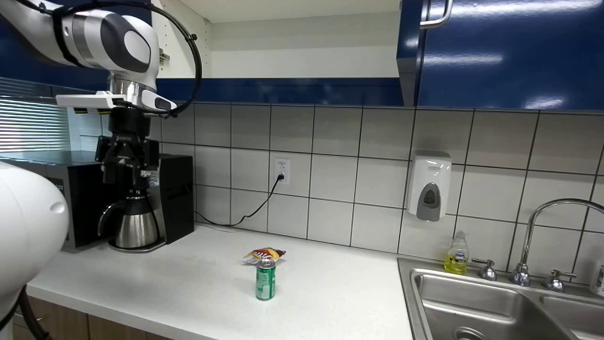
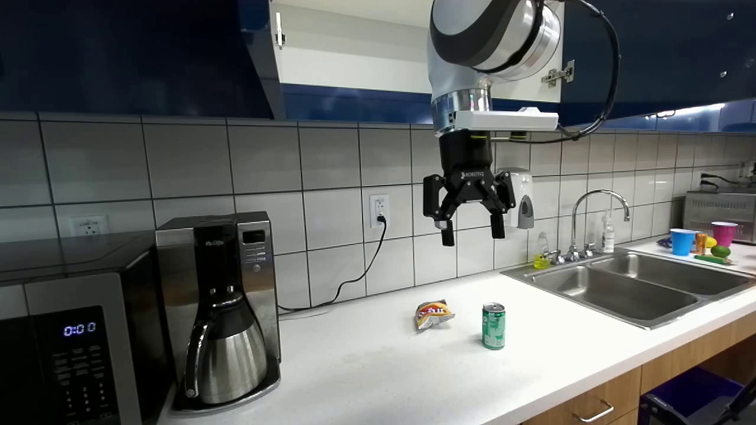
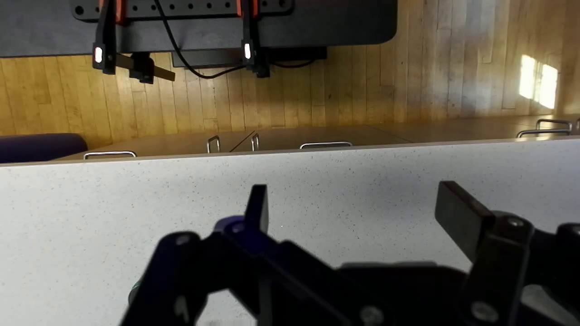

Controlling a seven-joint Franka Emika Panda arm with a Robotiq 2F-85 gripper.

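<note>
My gripper [image 2: 472, 237] hangs open well above the white counter, its fingers spread and nothing between them. In the wrist view bare countertop shows between the two fingertips. A green can [image 2: 494, 326] stands upright on the counter, lower than the gripper and off to its side. Beside it lies a small snack bag [image 2: 433, 314], red and yellow with silver ends; in exterior view 1 the can [image 1: 265, 280] partly covers the bag. Only a sliver of something green shows behind the gripper's linkage in the wrist view.
A coffee maker [image 2: 220, 311] with a steel carafe and a microwave [image 2: 78, 333] stand at the left end. The sink [image 2: 631, 283] and faucet are at the right. An open cabinet [image 1: 306, 51] is overhead. Much of the counter [image 2: 368, 375] is clear.
</note>
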